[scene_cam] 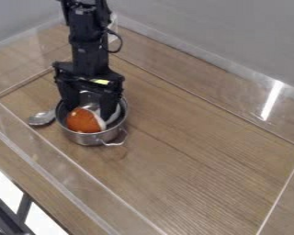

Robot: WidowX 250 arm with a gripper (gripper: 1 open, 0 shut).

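Note:
A steel pot [96, 137] with side handles stands on the wooden table, left of the middle. Inside it lie an orange round object [82, 120] and a white item beside it. My black gripper [91, 105] is over and partly down inside the pot, open, its fingers dark and partly hidden by the rim and contents. A metal spoon or ladle [40, 118] lies left of the pot. A small yellow label shows on the gripper.
The wooden table [198, 156] is clear to the right. A transparent barrier runs along the near left edge and the back, with a grey wall behind.

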